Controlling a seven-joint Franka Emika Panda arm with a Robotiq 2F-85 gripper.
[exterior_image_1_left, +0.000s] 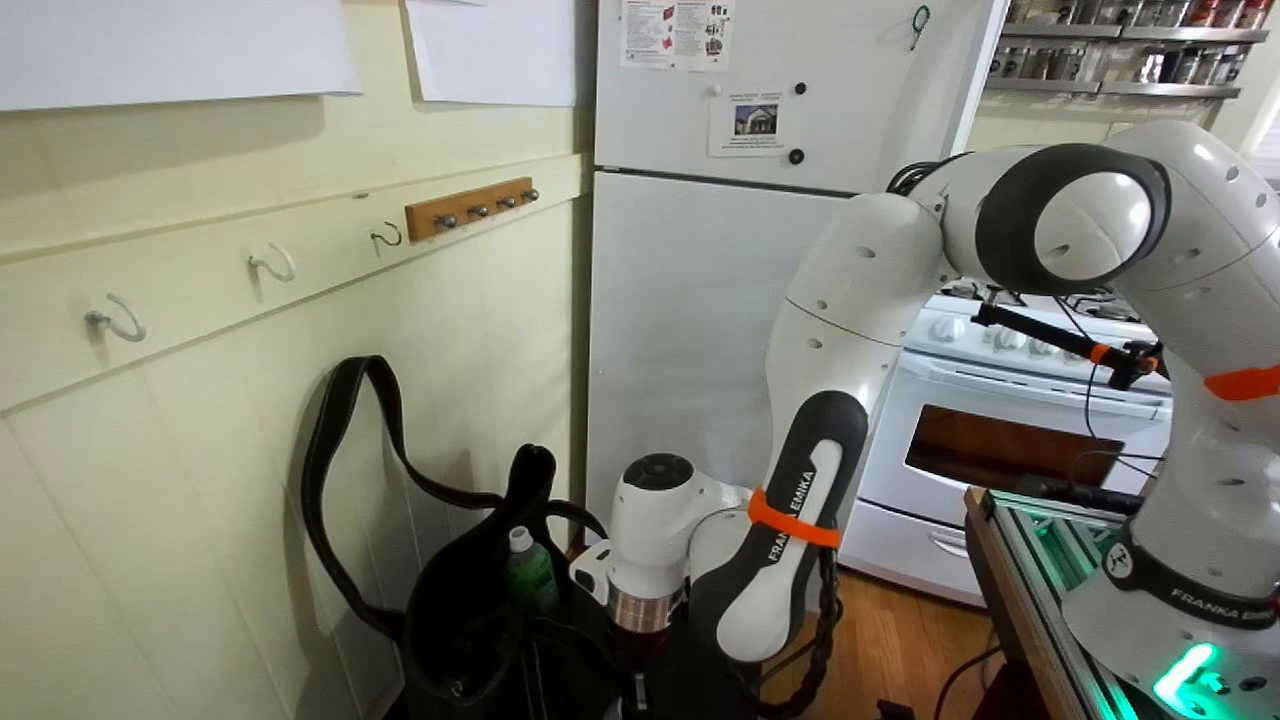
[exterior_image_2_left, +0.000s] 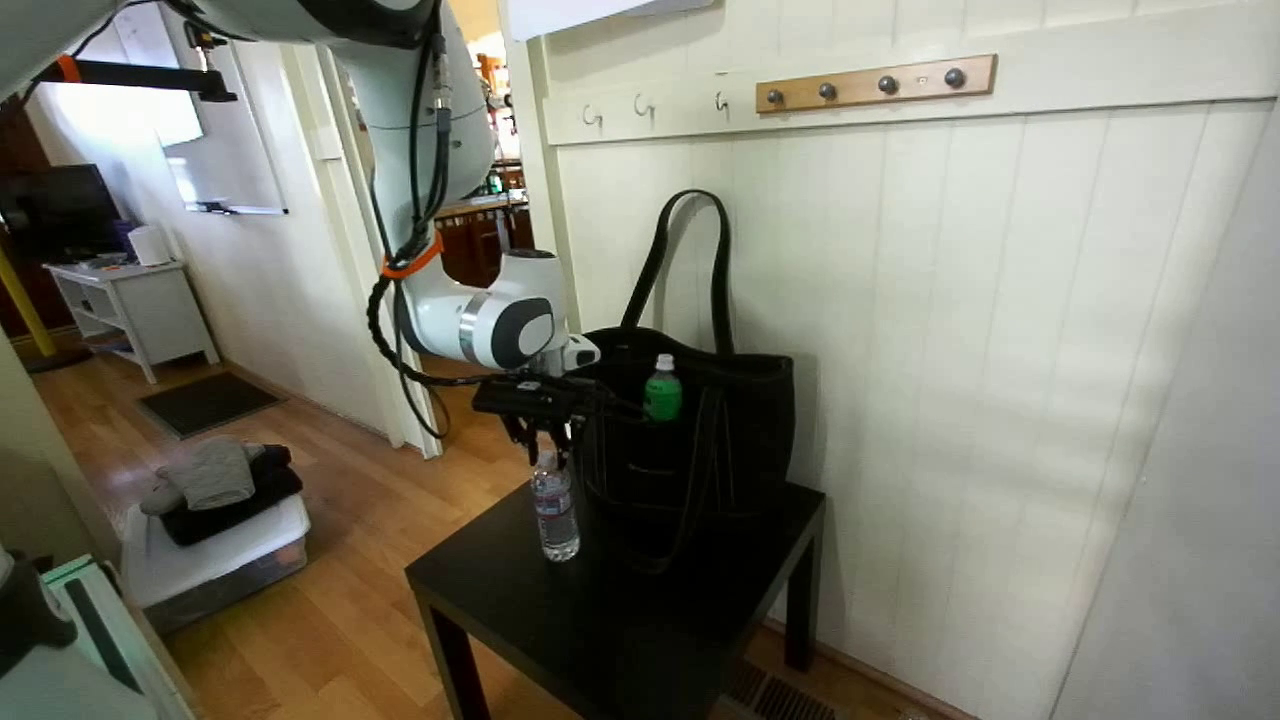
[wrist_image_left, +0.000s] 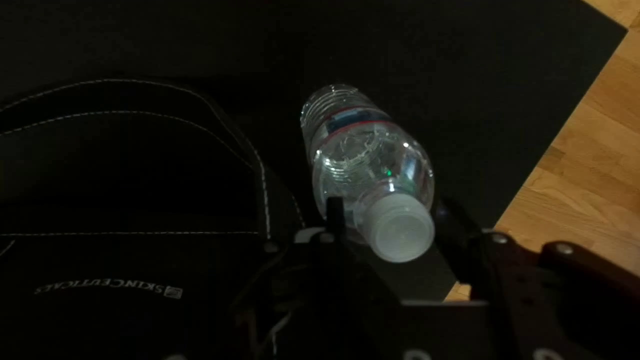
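A clear water bottle with a white cap stands upright on the black table, beside the black bag. Over its top is my gripper, pointing down. In the wrist view the bottle rises between the two fingers, its cap lying between them. The fingers are part open, with a little dark space showing left of the cap; contact with the bottle cannot be made out. A green bottle with a white cap sticks out of the bag. In exterior view 1 the clear bottle and fingertips are hidden.
The bag's handle lies close to the left of the clear bottle. One tall strap rises against the wall. Bare tabletop lies around the bottle's other side, up to the table edge above the wooden floor.
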